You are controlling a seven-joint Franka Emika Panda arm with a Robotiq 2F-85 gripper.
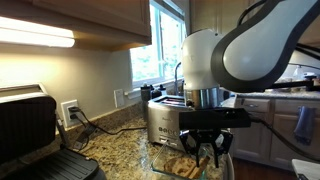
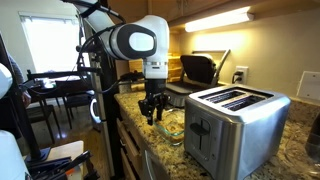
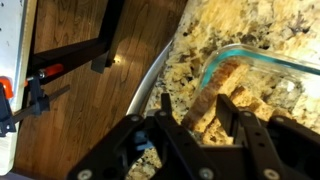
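Observation:
A clear glass dish (image 3: 240,52) rests on the speckled counter, with a brown, bread-like piece (image 3: 208,93) leaning along its near wall. In the wrist view my gripper is over that edge of the dish, its dark fingers apart on either side of the piece. A gap still shows between the fingers and the piece, though contact is hard to judge. Exterior view 1 has the gripper (image 1: 205,150) pointing down into the dish (image 1: 172,161). From the other side, the dish (image 2: 172,125) is partly hidden by the toaster.
A silver toaster (image 2: 238,128) stands close beside the dish. A black open grill (image 1: 30,135) occupies the counter's other end. The counter edge and wooden floor (image 3: 135,50) lie close by the dish. Bare counter (image 1: 120,150) shows between grill and dish.

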